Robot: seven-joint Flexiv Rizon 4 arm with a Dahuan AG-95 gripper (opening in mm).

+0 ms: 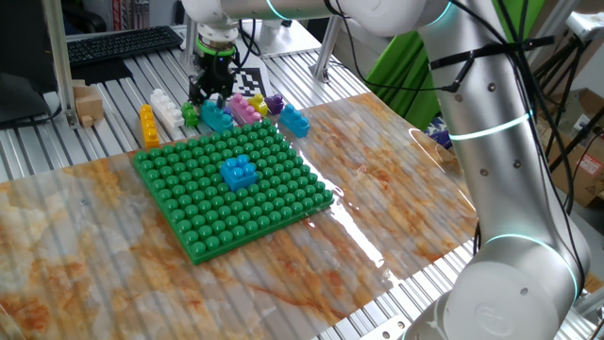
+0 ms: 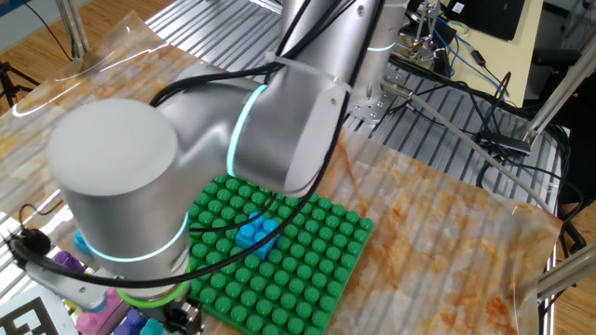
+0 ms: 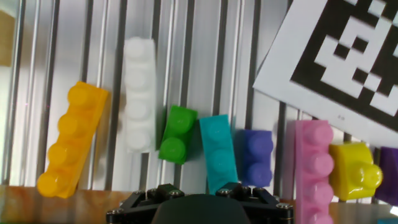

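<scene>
My gripper (image 1: 213,92) hangs over the row of bricks at the back edge of the mat, pointing down. In the wrist view its two fingers stand apart at the bottom edge, with no brick seen held between them. A teal brick (image 3: 218,152) and a green brick (image 3: 177,134) lie just ahead of it. A blue brick (image 1: 239,172) sits on the green baseplate (image 1: 193,247). Also in the row are orange (image 3: 73,140), white (image 3: 139,93), purple (image 3: 256,157), pink (image 3: 314,168) and yellow (image 3: 354,171) bricks.
Behind the row, a printed marker sheet (image 3: 280,68) lies on the ribbed metal table. A small wooden block (image 1: 88,102) stands at the back left, near a keyboard (image 1: 123,43). Around the baseplate the marbled mat (image 1: 85,246) is clear.
</scene>
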